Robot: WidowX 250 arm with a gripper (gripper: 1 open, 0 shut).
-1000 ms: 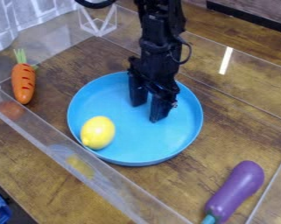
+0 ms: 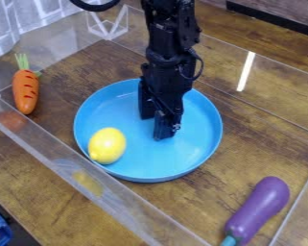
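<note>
The black robot arm reaches down from the top of the view to a round blue plate [image 2: 147, 159], with its dark gripper [image 2: 157, 119] low over the plate's back half. The gripper is dark against its own cables and body, so whether it is open or shut and anything between its fingers cannot be made out. A yellow oval toy [image 2: 107, 145], like a potato or lemon, lies on the plate's front left, apart from the gripper.
An orange carrot [image 2: 27, 92] lies at the far left. A purple eggplant [image 2: 259, 209] lies at the front right. Clear plastic edging crosses the lower left, near a blue object [image 2: 0, 231]. The wooden surface right of the plate [image 2: 252, 120] is clear.
The arm and gripper have shifted slightly and turned over the plate's back half. The plate, yellow toy, carrot and eggplant look unmoved.
</note>
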